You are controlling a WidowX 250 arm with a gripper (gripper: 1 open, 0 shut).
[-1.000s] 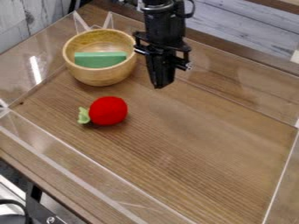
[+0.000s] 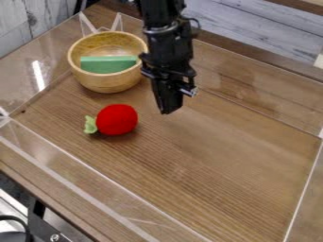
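Observation:
My black gripper [image 2: 167,100] hangs over the wooden table just right of a yellow bowl [image 2: 108,45]. Its fingers point down and look shut, with nothing visible between them. A green block [image 2: 106,64] lies inside the bowl. A red round object with a green top, like a tomato or strawberry [image 2: 116,120], lies on the table below and left of the gripper.
The wooden table [image 2: 221,175] is bare across its right and front. Its left edge runs along the lower left, with metal frame parts beyond. A pale plank wall stands at the back right.
The arm has shifted a little, mostly lower in view and slightly toward the left, nearer the red object. The bowl and red object look unmoved.

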